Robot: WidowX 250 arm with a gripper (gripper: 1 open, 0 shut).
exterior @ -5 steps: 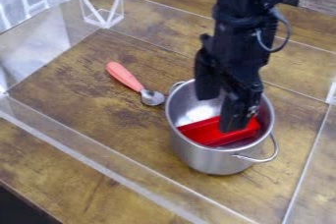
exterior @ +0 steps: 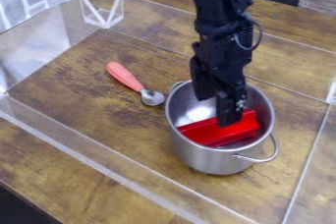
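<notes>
A steel pot (exterior: 210, 157) with side handles stands on the wooden table at the right of centre. Inside it lies a red block (exterior: 202, 132). The black gripper (exterior: 217, 98) points down over the pot's opening, open, its lower part overlapping the inside of the pot in this view; whether it touches the block cannot be told. A spoon with a pink handle (exterior: 124, 77) lies to the left of the pot.
The wooden table (exterior: 79, 149) is largely bare at the left and front. A pale, transparent structure stands at the top left corner.
The arm and gripper have moved to the left and away from the camera, looking smaller and showing more of the red block. The pot and spoon stay in place.
</notes>
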